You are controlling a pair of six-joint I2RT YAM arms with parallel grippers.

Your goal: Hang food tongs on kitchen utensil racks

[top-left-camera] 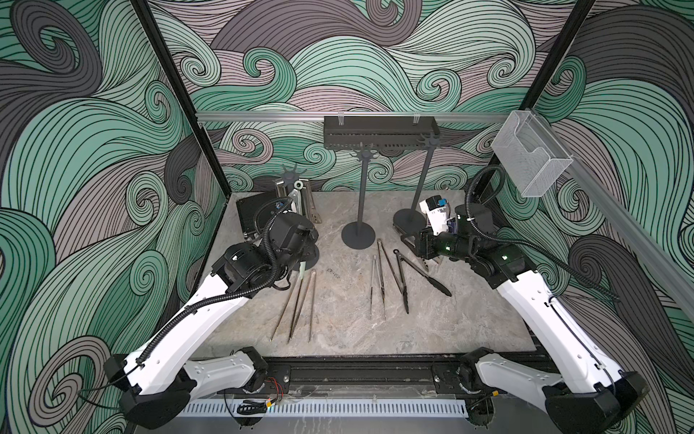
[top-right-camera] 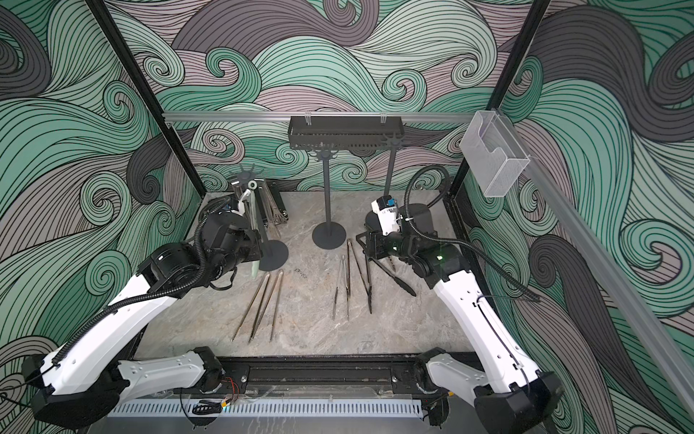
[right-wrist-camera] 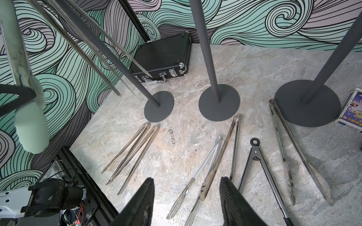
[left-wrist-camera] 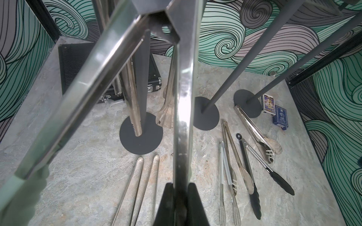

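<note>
Green-tipped metal tongs [left-wrist-camera: 183, 113] stand upright with their arms spread, and my left gripper is shut on one of those arms. Their ring top [top-left-camera: 298, 185] is close to the hooked head [top-left-camera: 290, 175] of the left rack; whether it touches a hook cannot be told. Other metal tongs [right-wrist-camera: 77, 45] hang along that rack's post. The middle rack [right-wrist-camera: 226, 92] and right rack [right-wrist-camera: 307, 99] stand with bare posts. Over the table, my right gripper is open, nothing between its fingers. Below it lie the black-handled tongs [right-wrist-camera: 267, 171].
Several tongs lie at the front left [right-wrist-camera: 132, 154] and centre [right-wrist-camera: 218, 162]. A black case [right-wrist-camera: 162, 56] sits behind the left rack, small card boxes [left-wrist-camera: 268, 104] by the right rack's base. The table between the front-left and centre tongs is clear.
</note>
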